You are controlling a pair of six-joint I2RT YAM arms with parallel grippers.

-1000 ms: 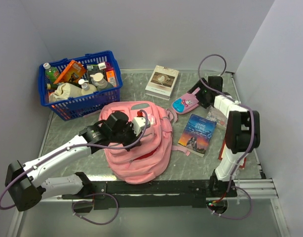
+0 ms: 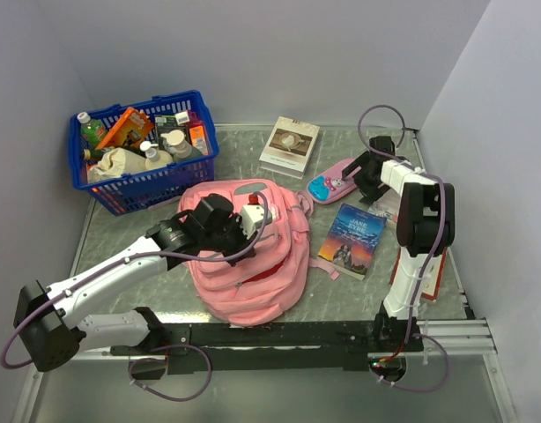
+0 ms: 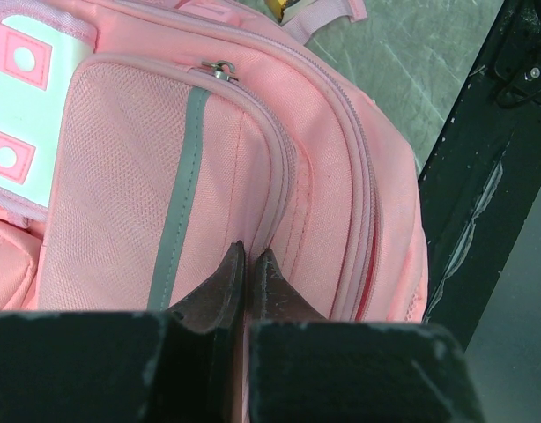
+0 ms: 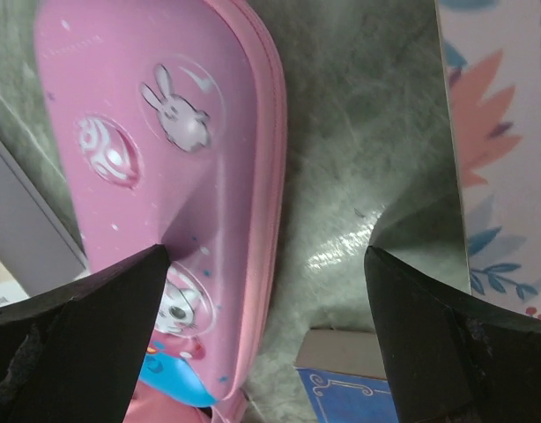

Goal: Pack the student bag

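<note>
The pink backpack (image 2: 284, 256) lies on the table with a red gap along one zipper. My left gripper is shut on a fold of its front pocket's edge, near the zipper. In the right wrist view, a pink pencil case (image 4: 178, 115) with raised bunny figures lies flat. My right gripper stands open above it, one finger (image 4: 129, 308) over the case and the other over bare table. Near the case are the Jane Eyre book (image 2: 353, 240) and a pale book (image 2: 290, 145).
The blue basket (image 2: 147, 191), full of bottles and boxes, stands at the back left. A leaf-patterned printed item (image 4: 508, 159) lies right of the pencil case. A red-edged item (image 2: 433, 280) is partly under the right arm. Grey walls close in both sides.
Over the case's right end, my right gripper has shifted and turned slightly, its fingers now nearer the front. The left arm and the backpack have hardly moved. The pencil case lies in place.
</note>
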